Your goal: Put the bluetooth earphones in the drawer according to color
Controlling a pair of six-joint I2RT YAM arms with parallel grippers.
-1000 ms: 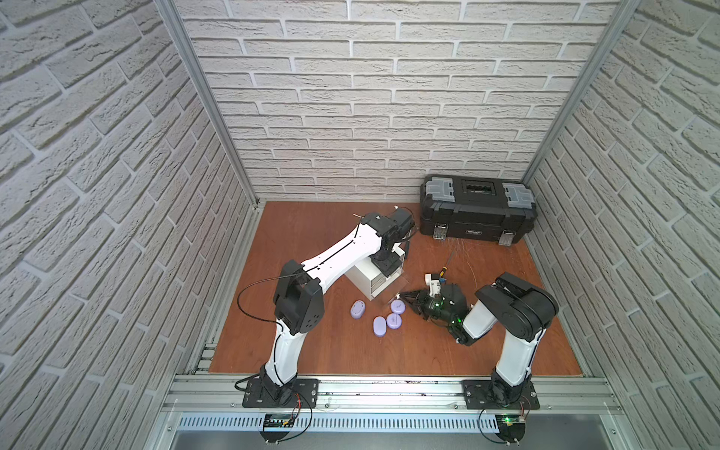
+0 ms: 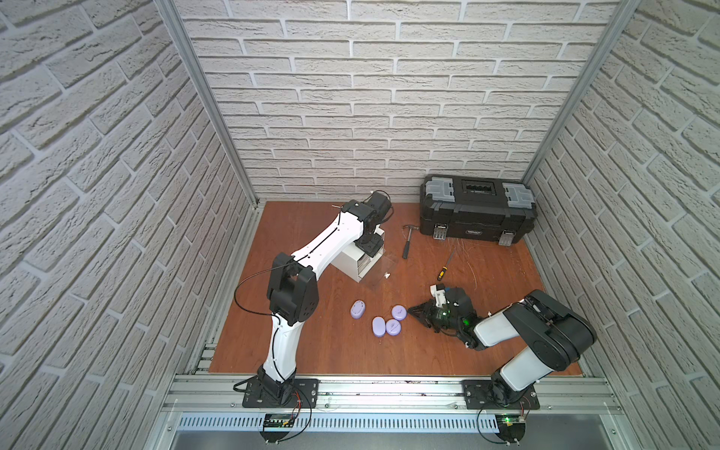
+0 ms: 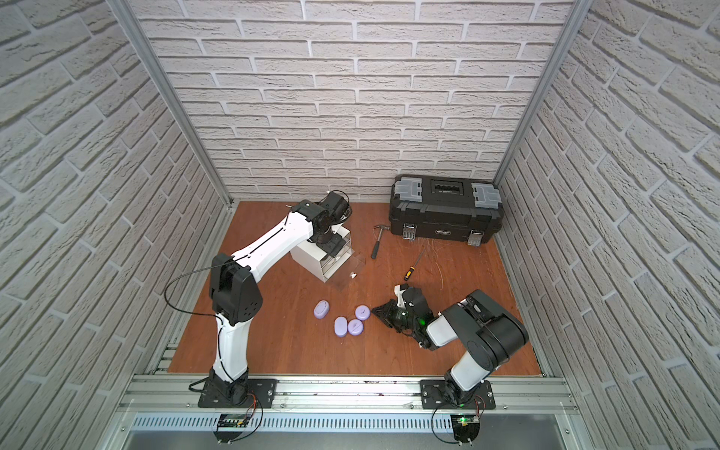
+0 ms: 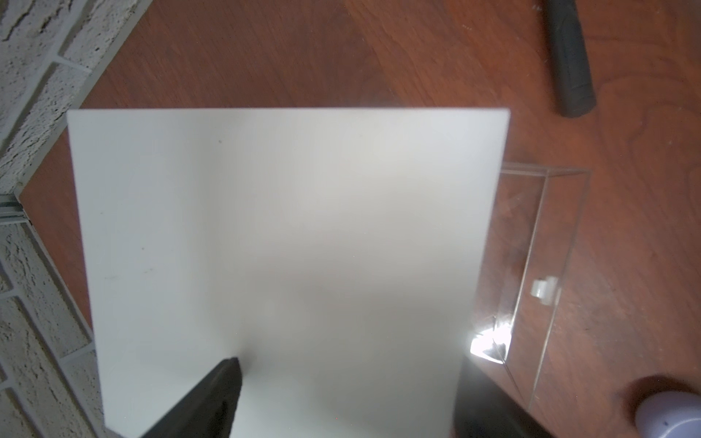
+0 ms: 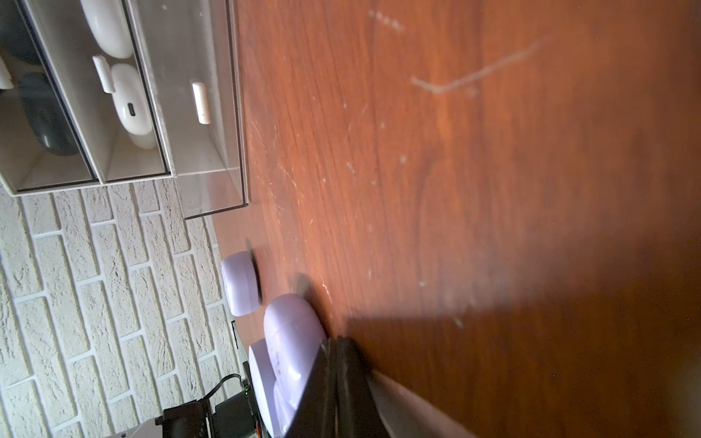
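The white drawer cabinet point(image 2: 348, 262) stands on the table's left half, a clear drawer point(image 4: 536, 270) with a small white knob pulled out of it. Over its top, in the left wrist view, my left gripper has its fingers wide apart; one dark finger point(image 4: 211, 405) lies over the white top, the other by the drawer-side edge. Several lavender earphone cases point(image 2: 378, 326) sit in front of the cabinet. My right gripper is shut, nothing between its fingers, just beside a lavender case point(image 5: 292, 328). White cases point(image 5: 131, 102) and dark cases point(image 5: 47, 116) fill two compartments.
A black toolbox point(image 2: 477, 210) stands at the back right. Between it and the cabinet lies a hammer point(image 2: 407, 241), and a screwdriver point(image 2: 442, 272) is farther right. The table's front left is clear.
The cabinet, with its pulled-out drawer, has shifted back and left along with my left gripper. My right gripper has drawn away from the drawer knob, toward the front right.
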